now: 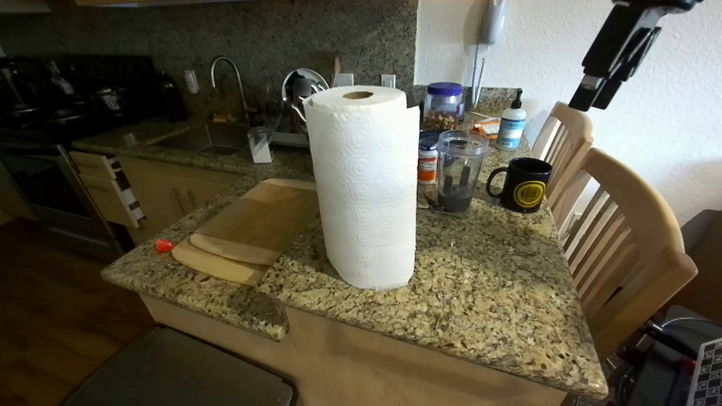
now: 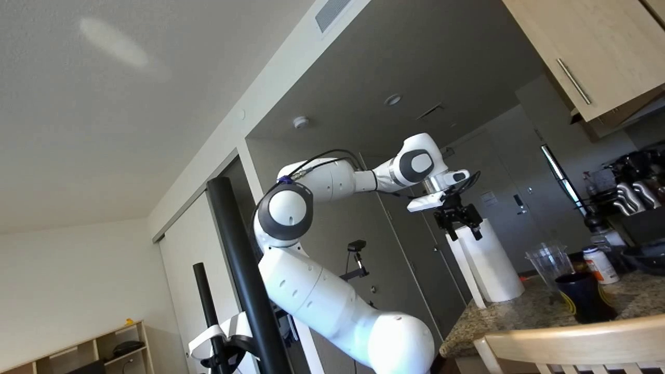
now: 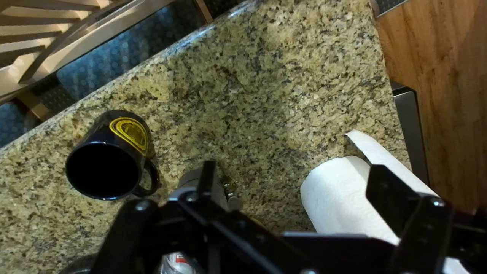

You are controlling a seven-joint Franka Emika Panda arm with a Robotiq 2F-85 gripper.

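Note:
My gripper hangs open above the granite counter point(image 3: 255, 105), its fingers wide apart with countertop and part of the paper towel roll showing between them. In exterior view 1 it appears at the upper right, well above the black mug point(image 1: 525, 185) with a yellow emblem. The mug stands upright, its dark opening point(image 3: 103, 170) seen from above in the wrist view. A white paper towel roll point(image 1: 365, 196) stands at the counter's near end, one sheet partly loose. Left of the mug is a clear plastic cup point(image 1: 460, 169), holding something dark that I cannot make out.
A white bottle with an orange label point(image 1: 427, 164), a purple-lidded jar point(image 1: 443, 105) and a pump bottle point(image 1: 511, 125) crowd the back. Cutting boards point(image 1: 264, 216) lie on the lower counter. Wooden chairs point(image 1: 619, 237) line the right edge. The counter's near right is bare.

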